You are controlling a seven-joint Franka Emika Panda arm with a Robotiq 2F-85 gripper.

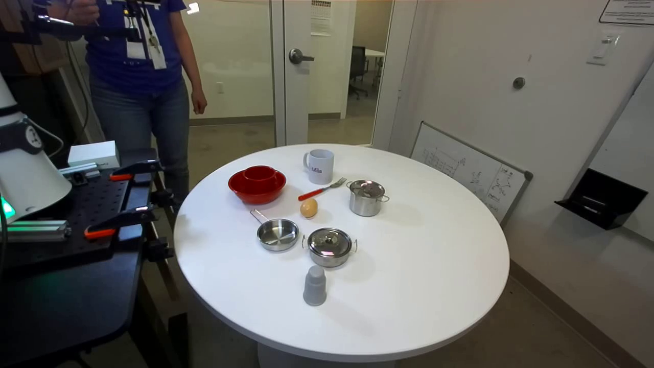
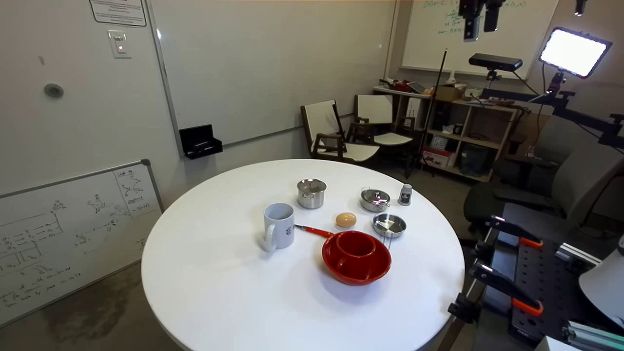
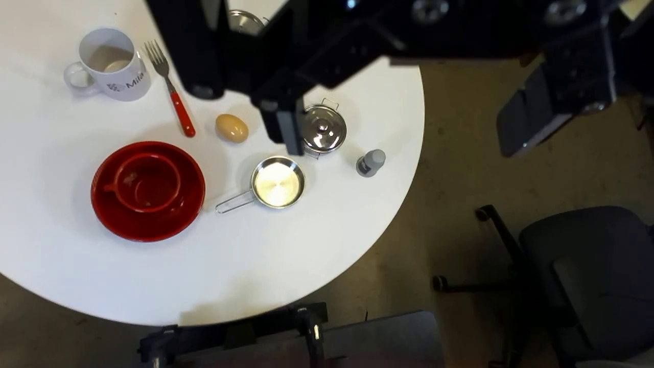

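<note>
High above the table, my gripper stands open, its two fingers wide apart and nothing between them. Exterior view 2 has its fingertips at the top edge, well clear of everything. Below it lie a red bowl with a red cup inside, a small steel pan, a brown egg and a red-handled fork. A white mug, a lidded low pot and a grey shaker stand upright. The taller lidded pot is mostly hidden by the gripper in the wrist view.
The round white table has free room on its right side in exterior view 1. A person stands behind the black base table. Orange-tipped clamps jut toward the white table. An office chair is nearby.
</note>
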